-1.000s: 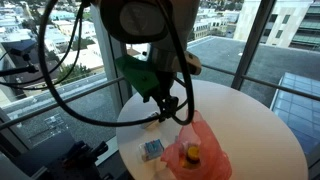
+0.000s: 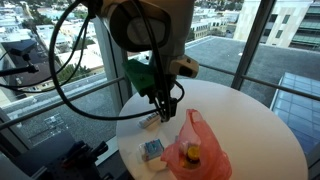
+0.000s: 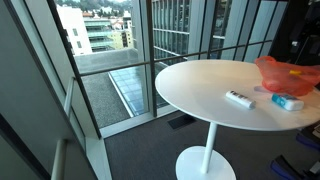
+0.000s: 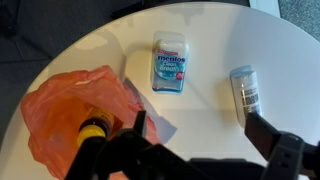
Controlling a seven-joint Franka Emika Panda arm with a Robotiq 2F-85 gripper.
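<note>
My gripper hangs open above the white round table, with nothing between its fingers. In the wrist view, a blue and white Mentos pack (image 4: 170, 63) lies ahead of the fingers. A small white cylinder with a printed label (image 4: 246, 92) rests to its right, just ahead of the right finger. On the left is a translucent red plastic bag (image 4: 62, 100), its mouth open, holding a dark item with a yellow band (image 4: 93, 128). The left finger hides part of the bag's edge. From outside, the gripper (image 2: 166, 108) appears well above the tabletop.
The white tabletop (image 3: 205, 88) has clear room away from the items. Its curved edge passes close to the Mentos pack and the cylinder. Tall windows surround the table, and a loose black cable (image 2: 62, 92) loops around the arm.
In exterior view 1 the arm and gripper have shifted over the last second, uncovering more of the white cylinder. The objects on the table have stayed put.
</note>
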